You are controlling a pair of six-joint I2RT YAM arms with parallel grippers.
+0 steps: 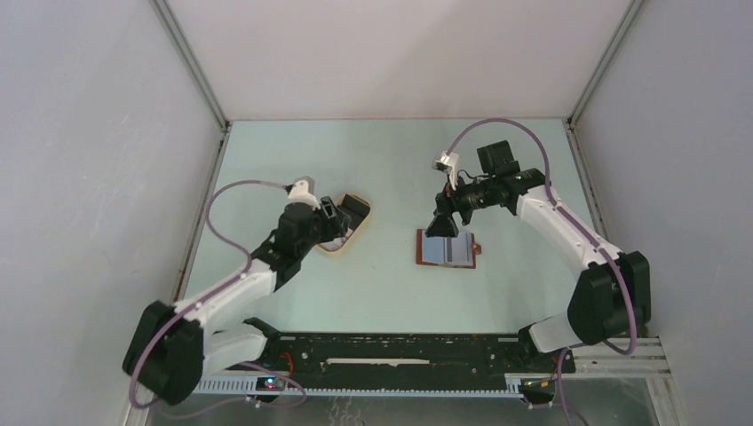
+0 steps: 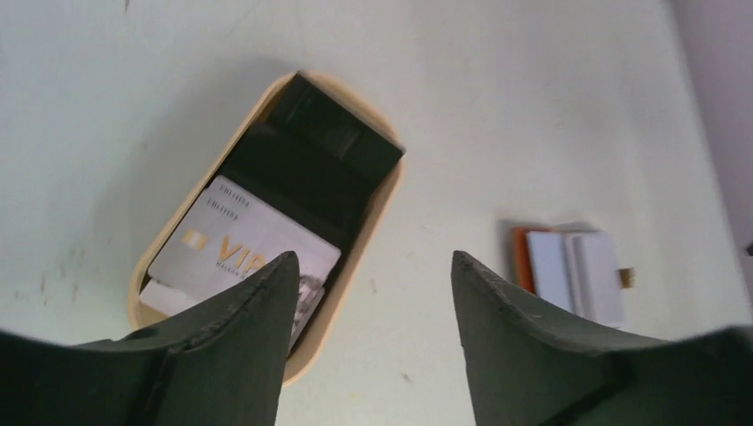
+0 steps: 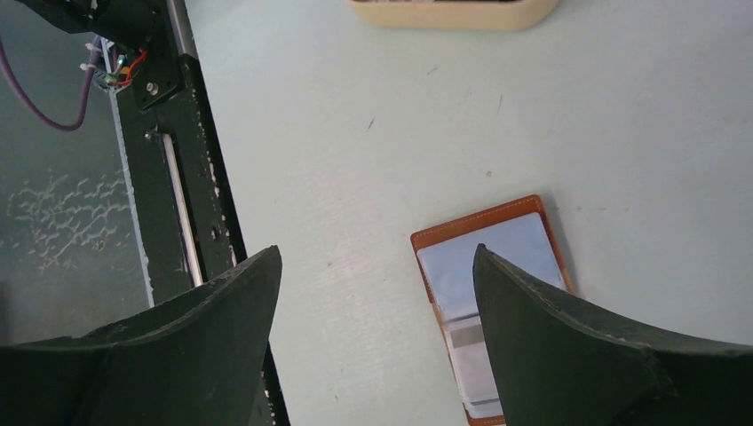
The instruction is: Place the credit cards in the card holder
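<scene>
An open brown card holder [image 1: 419,248] lies flat on the table right of centre, its inside pale grey. Its brown edge [image 3: 476,220] shows clearly in the right wrist view, partly covered by a finger. In a tan oval tray [image 2: 346,266] lie a silver VIP card [image 2: 233,238] and black cards [image 2: 297,177]. My left gripper [image 1: 333,224] is over that tray, its fingers apart and nothing between the fingertips. Above the back edge of the holder hovers my right gripper [image 1: 442,224], open and empty.
A black rail [image 1: 376,359] runs along the table's front edge. Bare table [image 1: 382,297] lies in front of the tray and holder, and the back of the table is clear too.
</scene>
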